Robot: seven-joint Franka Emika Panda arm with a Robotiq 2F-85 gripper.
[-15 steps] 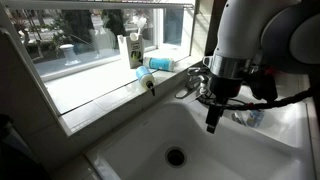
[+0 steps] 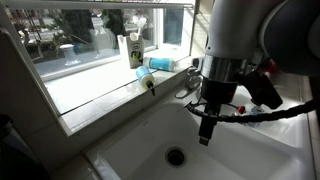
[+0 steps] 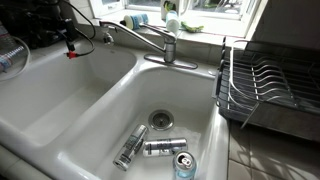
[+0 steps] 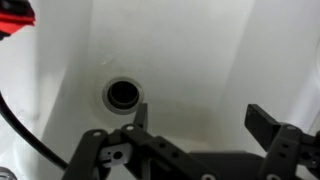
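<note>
My gripper is open in the wrist view, its two dark fingers wide apart and only white basin between them. Below it lies the empty basin with its round dark drain. In exterior view 1 the gripper hangs over that same basin, clear of the bottom. Exterior view 2 shows the gripper small at the upper left. In the other basin lie two silver cans, and a can with a blue top stands near the front right.
A curved faucet rises behind the divider between the basins. A dish rack stands on the right counter. Bottles, among them a blue-and-white one, lie or stand on the window sill. A black cable hangs at the wrist view's left.
The arm has moved down and slightly left in exterior view 1, appearing larger, between about a second ago and now.
</note>
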